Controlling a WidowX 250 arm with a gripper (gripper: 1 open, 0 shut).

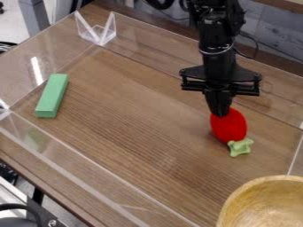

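Note:
The black gripper point(217, 103) hangs from the top of the view, its fingertips just above a red, strawberry-like object point(228, 128) with a pale green leafy end point(239, 146) toward the front. The gripper looks shut, and I see nothing held between its fingers; whether it touches the red object is hard to tell.
A green block point(52, 96) lies at the left. A clear plastic holder point(97, 27) stands at the back left. A large tan bowl point(267, 208) sits at the front right. The middle of the wooden table point(130, 124) is clear.

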